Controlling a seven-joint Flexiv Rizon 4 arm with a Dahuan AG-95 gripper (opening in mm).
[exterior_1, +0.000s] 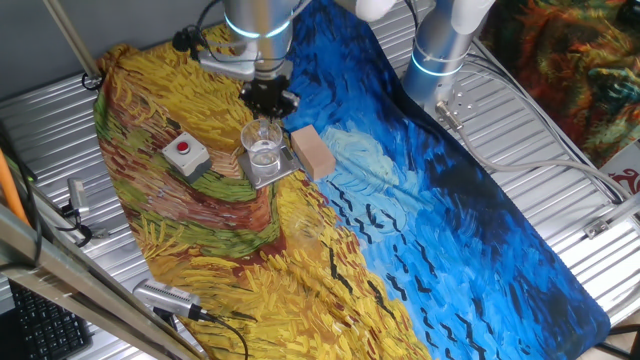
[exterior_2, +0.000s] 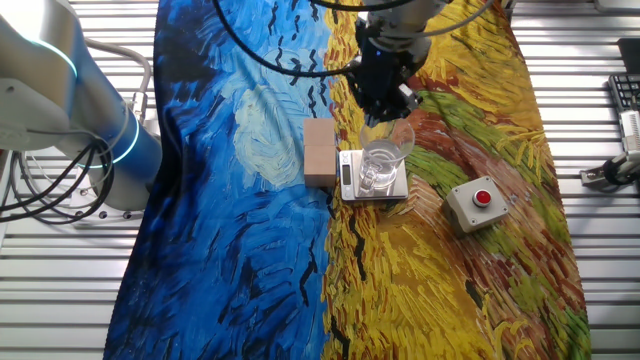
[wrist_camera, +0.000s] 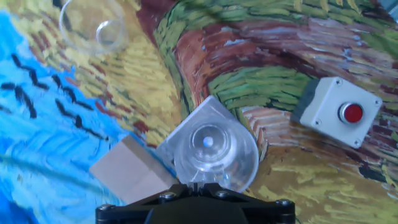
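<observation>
A clear beaker (exterior_1: 263, 148) stands upright on a small flat scale (exterior_1: 271, 174), whose display (exterior_2: 346, 172) faces the wooden block. My gripper (exterior_1: 271, 110) hangs close beside the beaker's rim, on the arm's side; whether they touch cannot be told. From the wrist, the beaker (wrist_camera: 214, 152) is seen from above, just beyond the fingertips. Those black fingers (wrist_camera: 214, 190) look shut at the bottom centre, and nothing shows between them. In the second exterior view the gripper (exterior_2: 385, 108) is dark and partly covered by cables.
A tan block (exterior_1: 313, 152) lies right against one side of the scale. Off the other side sits a grey box with a red button (exterior_1: 186, 155). Another clear round vessel (wrist_camera: 93, 25) stands apart on the painted cloth. Most of the cloth's blue part (exterior_2: 230, 270) is bare.
</observation>
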